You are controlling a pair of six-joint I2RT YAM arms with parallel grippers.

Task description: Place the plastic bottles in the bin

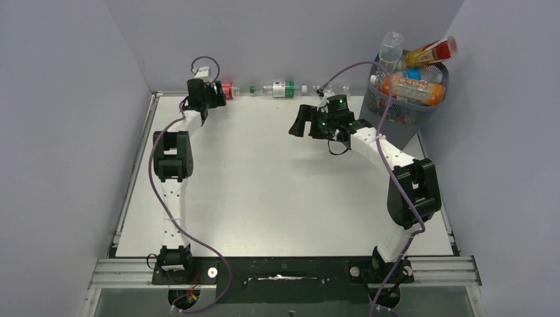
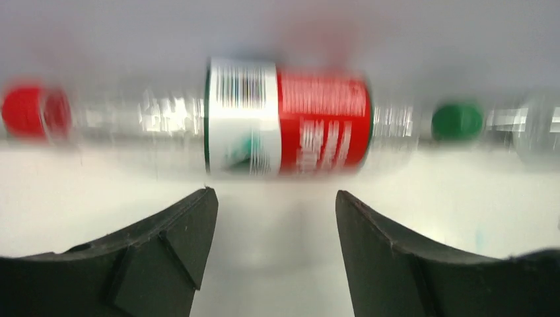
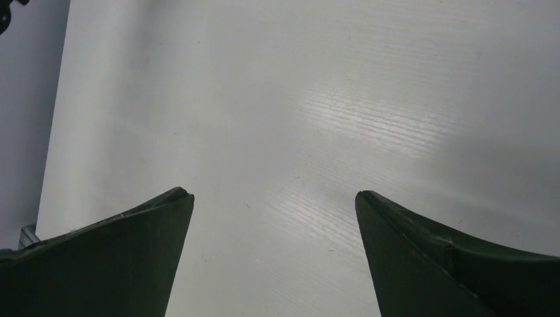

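A bottle with a red-and-white label (image 2: 323, 119) and red cap lies along the back edge, blurred in the left wrist view. My left gripper (image 1: 214, 94) is over it in the top view; its fingertips (image 2: 198, 208) stand partly apart in front of the label, and a hold is unclear. A green-labelled bottle (image 1: 284, 89) and a clear bottle (image 1: 337, 88) lie to the right in the same row. The bin (image 1: 396, 120) at back right is piled with bottles. My right gripper (image 1: 304, 120) is open above bare table, nothing between its fingers.
The white table (image 1: 264, 185) is clear across its middle and front. Walls bound the back and both sides. Purple cables loop over both arms.
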